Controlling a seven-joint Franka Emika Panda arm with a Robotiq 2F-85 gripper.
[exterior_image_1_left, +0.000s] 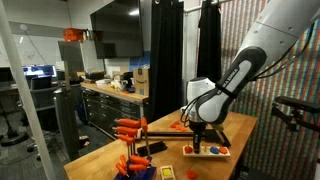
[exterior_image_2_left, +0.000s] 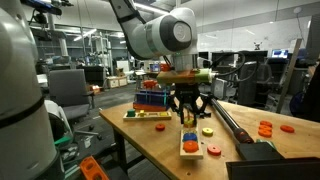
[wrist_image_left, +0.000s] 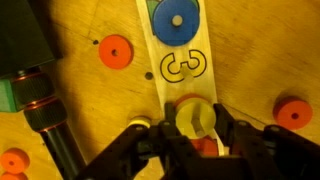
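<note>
A yellow disc (wrist_image_left: 196, 118) is pinched between the fingers of my gripper, which is shut on it over a pale wooden board (wrist_image_left: 157, 66). On that board lie a blue disc (wrist_image_left: 176, 21) and a printed 3; a red or orange disc shows partly from under the yellow one. Whether the yellow disc touches the board or a peg, I cannot tell. In exterior view 2 my gripper (exterior_image_2_left: 189, 112) points down above the board (exterior_image_2_left: 191, 147), where blue and red-orange discs show.
Loose red discs (wrist_image_left: 115, 52) lie on the wooden table on both sides of the board. A dark bar (exterior_image_2_left: 232, 127) runs close by. Orange pieces on a rack (exterior_image_1_left: 130, 135) stand left of the arm. More red discs (exterior_image_2_left: 265, 129) lie farther across the table.
</note>
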